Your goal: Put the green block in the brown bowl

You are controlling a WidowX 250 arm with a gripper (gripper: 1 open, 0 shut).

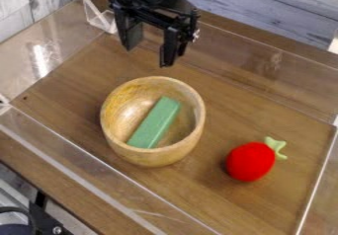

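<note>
Inside the brown bowl (117,105), the green block (154,123) lies at a slant, its long side running toward the upper right. The bowl rests upright near the middle of the wooden table. Behind and above it hangs my black gripper (148,53), its two fingers spread wide with an empty gap between them. The gripper is clear of both bowl and block.
A red toy (250,162) with a green top sits on the table at the right front. A low clear wall (79,170) runs along the near left edge. Bare table (258,91) stretches to the right of the bowl.
</note>
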